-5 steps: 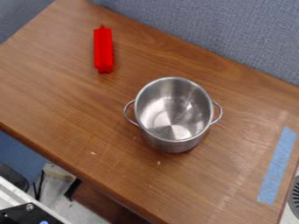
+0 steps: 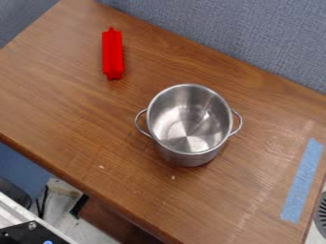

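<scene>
A red elongated object point(image 2: 112, 54) lies upper left on the wooden table point(image 2: 76, 114). Right of centre stands an empty steel pot point(image 2: 189, 125) with two handles. A small piece of white and black hardware, perhaps part of the robot, shows at the bottom left corner; no gripper can be made out.
A blue tape strip point(image 2: 300, 180) is stuck near the table's right end, with a round metal edge point(image 2: 321, 214) beside it. A grey padded wall runs along the back. Much of the left and front tabletop is clear.
</scene>
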